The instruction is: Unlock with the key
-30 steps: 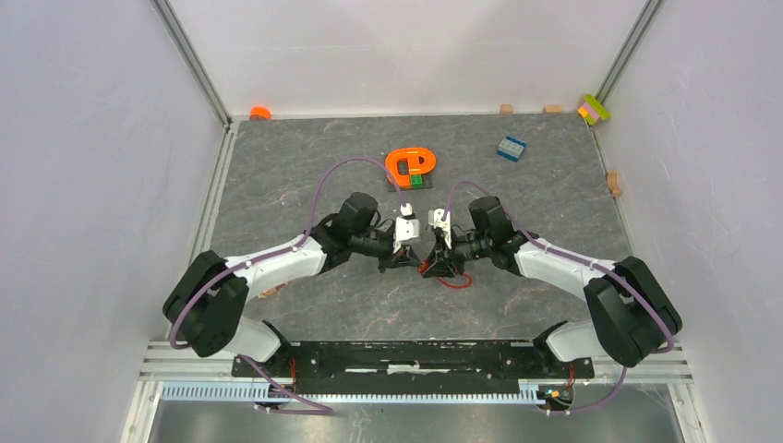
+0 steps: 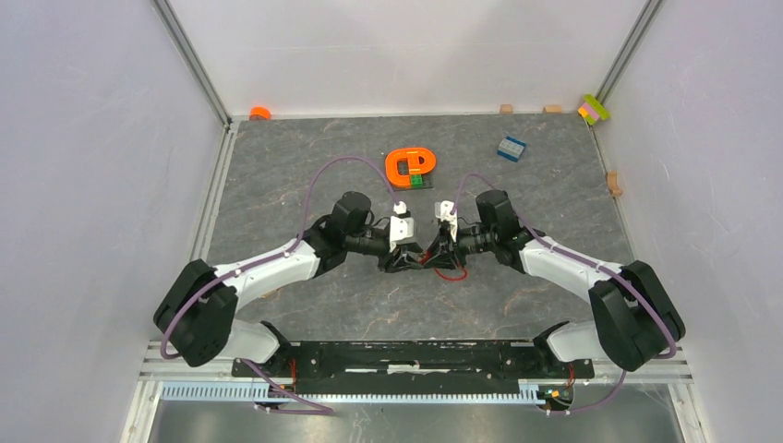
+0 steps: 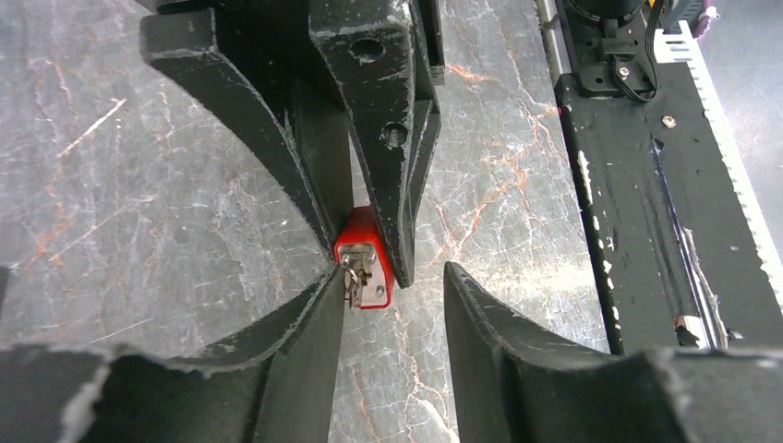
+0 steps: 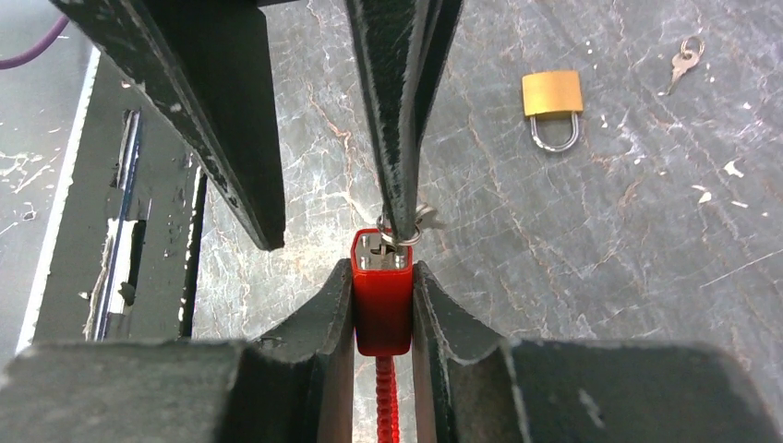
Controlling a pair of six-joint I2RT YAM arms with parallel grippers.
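A red lock with a red cable is pinched between the fingers of my right gripper, which is shut on it. Its metal keyhole face points toward my left gripper, whose fingers stand apart. A small silver key with a ring shows at that face, close beside one of the left fingers. In the right wrist view the key's ring is partly covered by a left finger. How deep the key sits, and whether that finger touches it, I cannot tell.
A brass padlock and another key on a ring lie on the grey table in the right wrist view. An orange object and a blue block stand farther back.
My left gripper has turned and shifted slightly in the top view. The right gripper, with the red lock, has moved a little up and to the right.
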